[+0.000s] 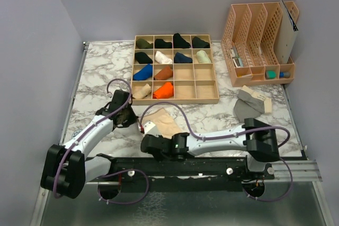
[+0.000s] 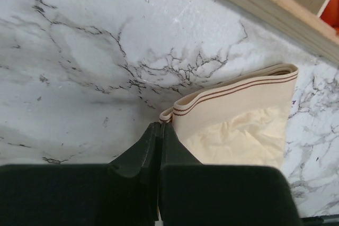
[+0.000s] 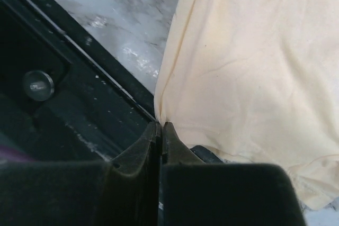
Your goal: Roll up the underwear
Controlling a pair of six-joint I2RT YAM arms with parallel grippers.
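The cream underwear (image 1: 162,122) lies flat on the marble table in front of the organizer, partly covered by my right arm in the top view. Its waistband with thin brown stripes (image 2: 233,92) is folded in the left wrist view. At the waistband's left corner, my left gripper is shut, with the cloth edge at its fingertips. In the right wrist view, my right gripper is shut on another corner of the cloth, near the table's front edge. How much fabric sits between either pair of fingers is hidden.
Rolled garments fill many cells of the wooden organizer (image 1: 180,101) behind the underwear; several cells at its right are empty. A grey and beige cloth (image 1: 249,105) lies at right, below a peach rack (image 1: 249,82). Bare table shows between them.
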